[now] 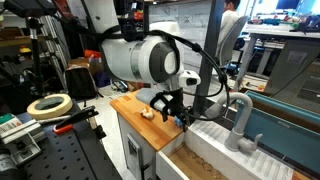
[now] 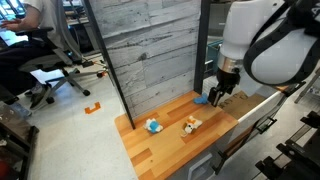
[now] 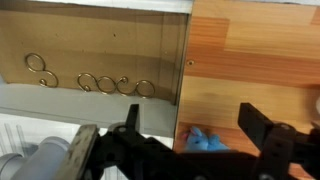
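A small blue object (image 1: 179,122) lies on the wooden counter (image 1: 150,128), close to the edge by the open drawer. In the wrist view the blue object (image 3: 205,139) shows at the bottom, partly covered by the gripper. My gripper is open, its dark fingers wide apart and nothing held between them. It points down, low over the counter's edge and near the blue object, as exterior view 2 also shows for the gripper (image 2: 222,96) and the blue object (image 2: 201,99).
The open drawer (image 1: 197,165) holds several small rings (image 3: 144,89). A grey curved faucet (image 1: 239,120) stands beside it. Farther along the counter lie a tan-and-white toy (image 2: 191,125) and a blue-and-white toy (image 2: 153,125). Behind runs a pale wall (image 2: 160,82).
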